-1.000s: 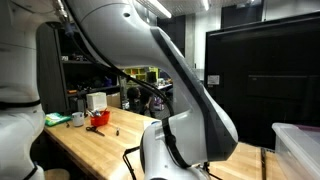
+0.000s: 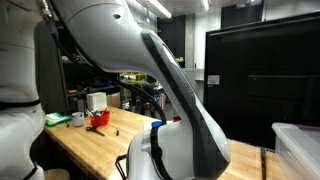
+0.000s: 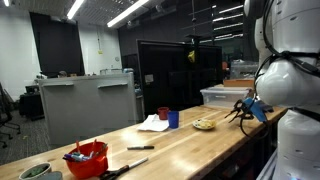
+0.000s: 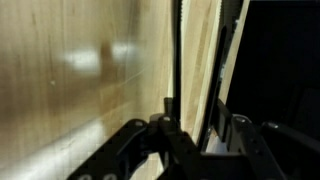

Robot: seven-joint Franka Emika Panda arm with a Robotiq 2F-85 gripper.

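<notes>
In the wrist view my gripper is at the bottom of the picture, shut on the near end of a dark two-armed tool (image 4: 177, 55). Its two long, thin arms spread apart as they run away from me, somewhat like tongs. They lie over the wooden table near its edge. From the second exterior view, the gripper (image 3: 245, 108) is small and low at the table's right side, with thin dark parts showing there. The arm (image 2: 180, 145) hides the gripper in the first exterior view.
A plate with yellowish contents (image 3: 205, 124) sits left of the gripper. Beyond it stand a blue cup (image 3: 173, 119), a red cup (image 3: 163, 113) and a white cloth (image 3: 153, 123). A red basket (image 3: 87, 158) and dark tools lie near the front. A clear bin (image 3: 228, 97) stands behind.
The arm's nearer links have shifted slightly downward and left in the first exterior view. Small dark parts seen below the arm earlier are now out of sight. The table items have not moved.
</notes>
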